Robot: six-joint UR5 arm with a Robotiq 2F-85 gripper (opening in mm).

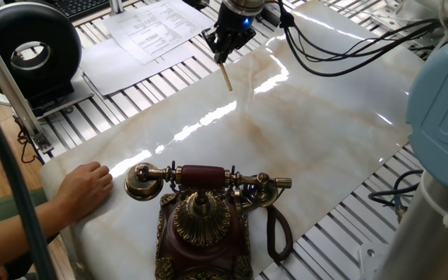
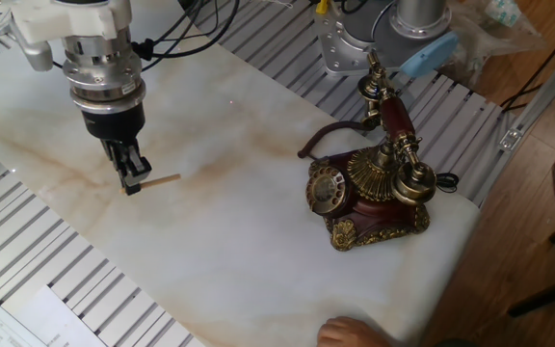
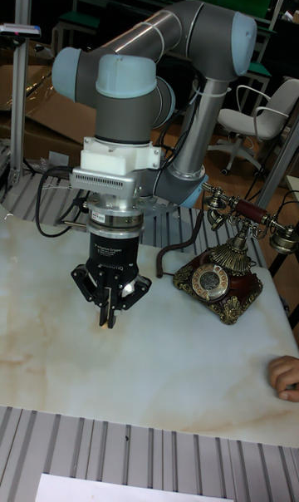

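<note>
My gripper (image 2: 131,189) is shut on a thin, light wooden stick (image 2: 161,181), which juts out sideways from between the fingertips. In exterior view 1 the same stick (image 1: 226,78) points toward the telephone. Seen from the front in exterior view 3, the gripper (image 3: 107,319) hangs over the marbled tabletop, and the stick is almost end-on and hard to make out. An old-style dark red and brass telephone (image 2: 369,198) stands well apart from the gripper, its handset (image 2: 396,118) resting on the cradle. The round dial (image 2: 328,191) shows on its sloping front.
A person's hand (image 1: 85,187) rests at the table's edge near the telephone. The handset cord (image 1: 279,236) loops beside the phone. Papers (image 1: 151,34) lie on the slatted surface beyond the marbled sheet (image 1: 302,124). Between gripper and telephone the sheet is bare.
</note>
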